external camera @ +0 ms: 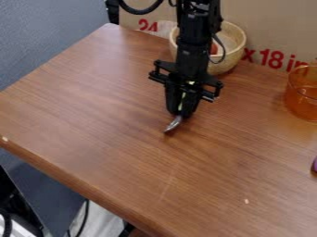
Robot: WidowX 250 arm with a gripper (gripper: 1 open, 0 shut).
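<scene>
My black gripper (pixel 183 106) is low over the wooden table (pixel 111 148), its fingers closed in on a spoon (pixel 172 126) whose silver end sticks out below them toward the front left. The spoon's pale handle is mostly hidden by the gripper.
A cream bowl (pixel 231 40) stands behind the arm against a cardboard backdrop. An orange translucent container (pixel 301 97) is at the right, with a small purple thing (pixel 313 165) at the right edge. The left and front of the table are clear.
</scene>
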